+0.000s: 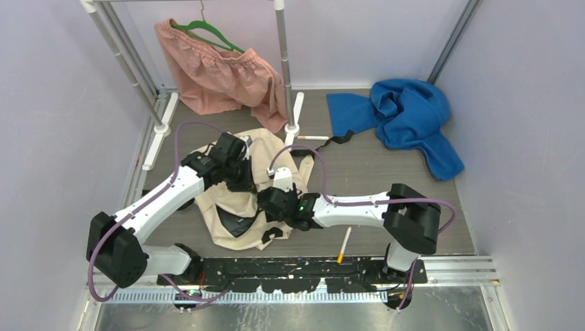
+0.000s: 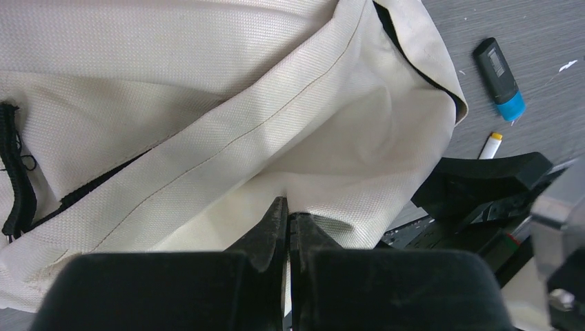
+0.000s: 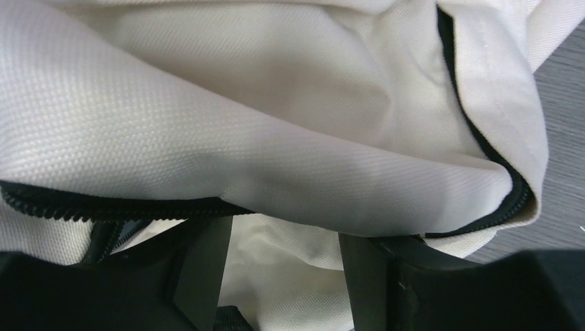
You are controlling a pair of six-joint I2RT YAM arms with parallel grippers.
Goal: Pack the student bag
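The cream bag [image 1: 234, 238] lies crumpled at centre left, its zipped edges [image 3: 138, 210] and folded flaps showing in the right wrist view. My left gripper [image 1: 245, 185] is over the middle of the bag, shut; in the left wrist view its fingertips [image 2: 272, 227] meet at the cream fabric, and whether any cloth is between them is not clear. My right gripper [image 1: 265, 203] is just right of it on the bag, fingers open and apart at a zipped fold [image 3: 285, 238]. A dark glue-stick-like item [image 2: 498, 76] with a blue cap and a white marker [image 2: 490, 146] lie beside the bag.
A blue cloth [image 1: 407, 117] lies at the back right, pink shorts [image 1: 221, 76] hang from a rack at the back left. A white stick with yellow end [image 1: 343, 245] lies at the front. The floor right of the bag [image 1: 400, 179] is mostly clear.
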